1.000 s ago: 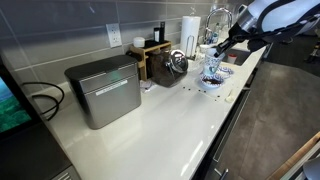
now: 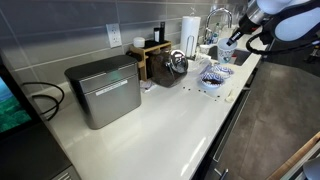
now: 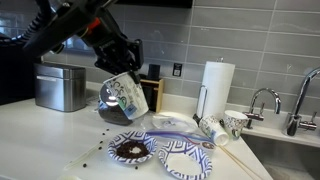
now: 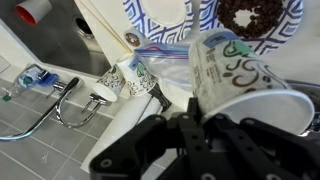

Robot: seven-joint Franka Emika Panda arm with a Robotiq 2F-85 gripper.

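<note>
A white cup with a printed pattern point(image 3: 126, 96) hangs tilted in the air, with my gripper shut on it. In the wrist view the cup point(image 4: 235, 75) fills the space just ahead of the fingers. Below it, in exterior view 2, a blue-and-white plate point(image 3: 112, 149) carries a heap of dark brown bits point(image 3: 132, 150). The cup is clear of that plate. A second blue-patterned plate point(image 3: 185, 160) lies to its right, its white middle bare.
Two more patterned cups, one tipped point(image 3: 211, 128) and one upright point(image 3: 235, 122), are near the paper towel roll point(image 3: 215, 88). Behind the plates is a clear plastic bag point(image 4: 160, 65). A lidded steel bin point(image 2: 105, 90) stands farther along; the counter point(image 2: 150, 135) in front is bare.
In exterior view 1, the arm has lifted the cup up and to the right, away from the plates. The cup has stayed in my gripper, and the plates are now less covered.
</note>
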